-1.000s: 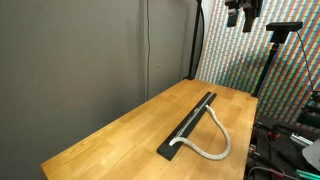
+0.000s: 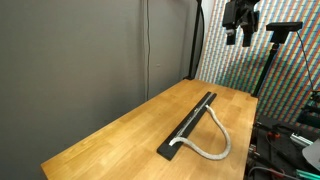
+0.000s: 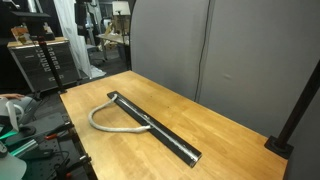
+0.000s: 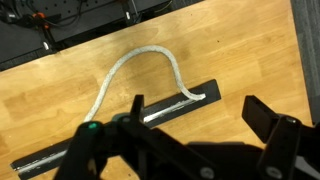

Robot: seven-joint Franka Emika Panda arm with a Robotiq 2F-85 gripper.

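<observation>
My gripper (image 2: pixel 239 42) hangs high over the far right end of the table, clear of everything on it. Its two dark fingers stand apart in the wrist view, with the tabletop, part of a black strip and the end of a cord seen between them. Below lies a long black strip (image 2: pixel 180 140) with a paler groove along its length. A whitish rope or cord (image 4: pixel 150 49) bows out from one side of this strip in a wide arc. In the wrist view, one end of the cord crosses onto the strip near its right end, and the other part meets it farther left.
Bare wooden tabletop (image 3: pixel 220 125) surrounds the strip on most sides. A grey wall panel (image 2: pixel 90 70) rises behind the table. A black post (image 3: pixel 298 105) stands at the table's right corner in the second exterior view.
Over the last second my gripper has come down a little above the table's far end, its fingers still apart. The cord and strip lie where they were.
</observation>
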